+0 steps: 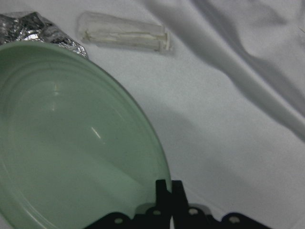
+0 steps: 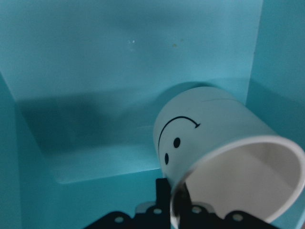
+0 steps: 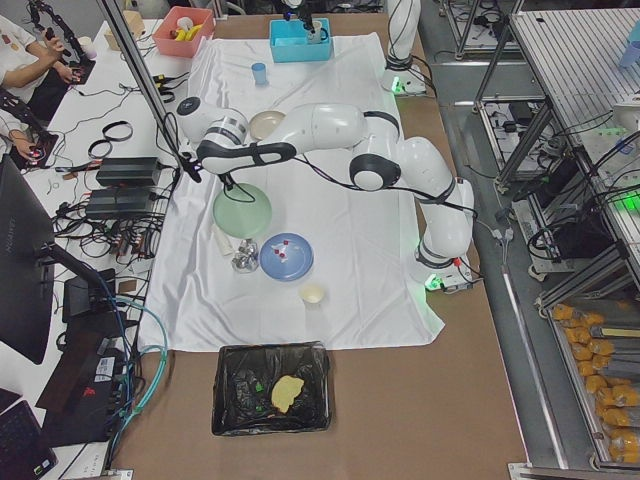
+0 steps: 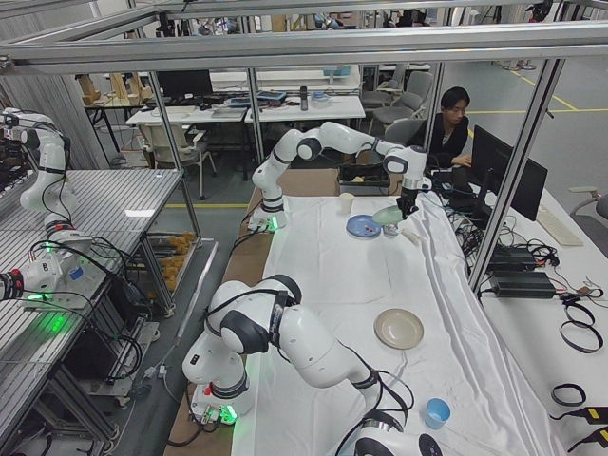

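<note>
My left gripper is shut on the rim of a green bowl (image 1: 71, 133), held above the cloth beside crumpled foil (image 1: 33, 31) and a clear wrapped item (image 1: 124, 31). My right gripper is shut on the rim of a white cup (image 2: 214, 119) with a drawn smiley face, lying on its side inside the blue bin (image 2: 133, 47).
A blue plate (image 3: 285, 262) with small red pieces and a pale cup (image 3: 311, 293) sit on the cloth. A black tray (image 3: 240, 400) with a yellow piece is beyond the cloth. A tan plate (image 4: 399, 329) and blue cup (image 4: 437, 411) are also out.
</note>
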